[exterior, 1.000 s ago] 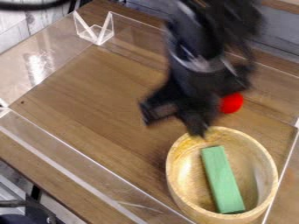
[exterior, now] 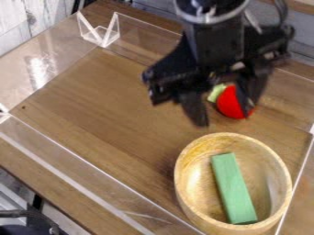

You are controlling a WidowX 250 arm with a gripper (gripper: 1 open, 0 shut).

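Note:
My gripper (exterior: 203, 96) is a large dark shape over the upper right of the table, open, its several fingers pointing down. Just under it, partly hidden, lie a red round object (exterior: 236, 105) and a small light-green piece. A pale wooden bowl (exterior: 194, 188) stands at the lower right, holding a green rectangular block (exterior: 232, 187).
The wooden table (exterior: 86, 110) is clear on the left. Clear plastic walls run along its left and front edges, with a clear bracket (exterior: 101, 30) at the upper left corner. Dark cables show at the lower left.
The gripper has moved from above the bowl toward the back, and more of the red object shows beneath it. The bowl and its block have not moved.

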